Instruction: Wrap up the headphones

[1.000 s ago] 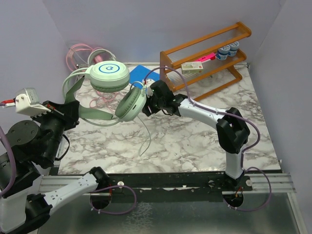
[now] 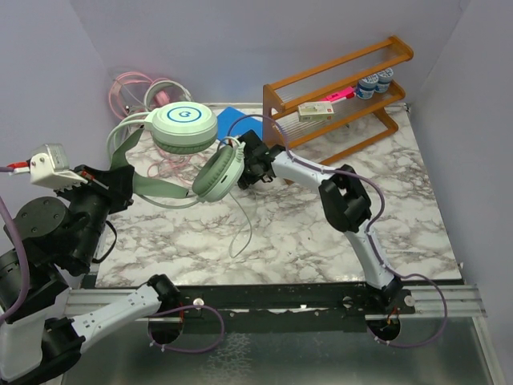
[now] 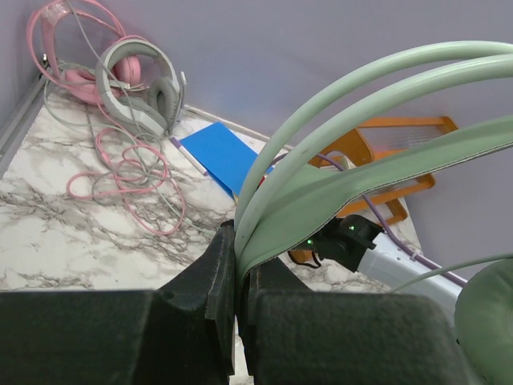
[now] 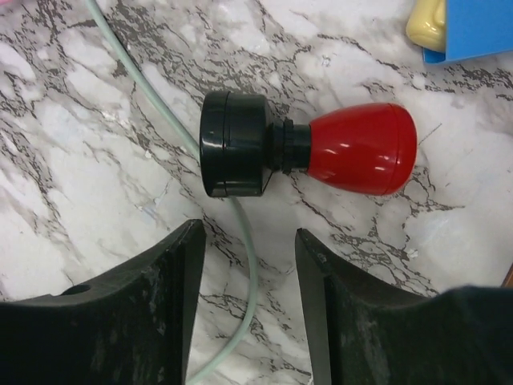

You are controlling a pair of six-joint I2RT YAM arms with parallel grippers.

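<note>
Light green headphones (image 2: pixel 185 127) hang in the air at the left, the headband (image 3: pixel 321 168) pinched by my left gripper (image 2: pixel 123 180), which is shut on it. Both ear cups dangle to the right. Their thin green cable (image 4: pixel 250 273) trails onto the marble table, with a loose curve showing from above. My right gripper is low over the table, its fingers part open. The cable passes between its fingers in the right wrist view; contact cannot be told. From above, the right fingertips are mostly hidden by the gripper body.
A black and red object (image 4: pixel 361 148) lies just beyond the right fingers, over the cable. Pink and grey headphones (image 3: pixel 140 84) with tangled cables are at the back left. A blue flat item (image 3: pixel 216 152) and a wooden shelf (image 2: pixel 333 88) stand behind. The front table is clear.
My right arm has moved left, its elbow swinging inward, and the gripper sits slightly further left. The left gripper and headphones shifted very slightly right.
</note>
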